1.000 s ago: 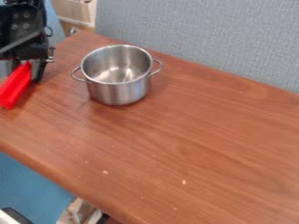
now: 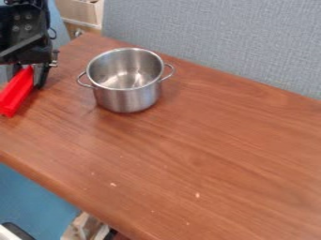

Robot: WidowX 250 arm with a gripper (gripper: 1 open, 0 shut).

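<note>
A red elongated object (image 2: 15, 92) is at the far left edge of the wooden table, held by my dark gripper (image 2: 33, 70), which is shut on it and partly cut off by the frame's edge. A steel pot (image 2: 126, 91) with two side handles stands upright to the right of the gripper, apart from it, near the back of the table.
The wooden table (image 2: 207, 159) is bare across its middle and right. A grey panel (image 2: 220, 42) rises behind it. Blue surface (image 2: 38, 202) shows below the table's near left edge.
</note>
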